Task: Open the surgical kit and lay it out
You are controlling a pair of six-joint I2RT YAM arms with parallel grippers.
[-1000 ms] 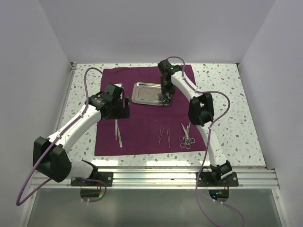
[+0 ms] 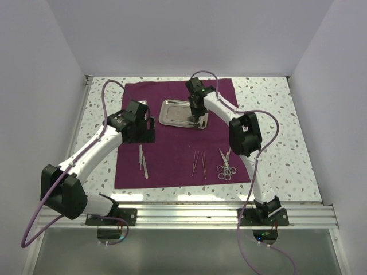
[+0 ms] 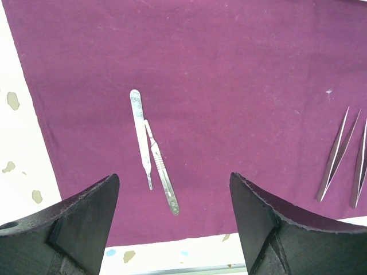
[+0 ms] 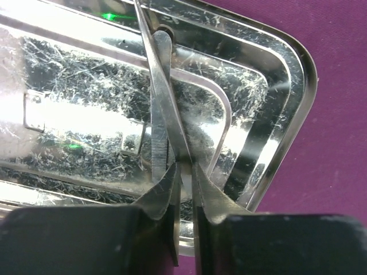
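Observation:
The metal tray (image 2: 172, 121) stands at the back of the purple cloth. In the right wrist view, a slender, pointed shiny instrument (image 4: 170, 109) lies across a flat, round-ended metal bar (image 4: 163, 51) in the tray. My right gripper has its fingers close together on either side of the slender instrument's near end; whether they grip it is unclear. Over the cloth's left part, my left gripper is open and empty. Below it lie two scalpel handles: one handle (image 3: 139, 126) touches or nearly touches the other handle (image 3: 162, 172).
Front centre on the cloth (image 2: 172, 154) are two pairs of tweezers, the left tweezers (image 2: 195, 164) and right tweezers (image 2: 204, 166). Scissors (image 2: 226, 168) lie close together to their right. The cloth's middle is bare.
My right gripper has shifted left over the tray's right end, and its arm has swung slightly with it. The left arm and the instruments on the cloth look unmoved.

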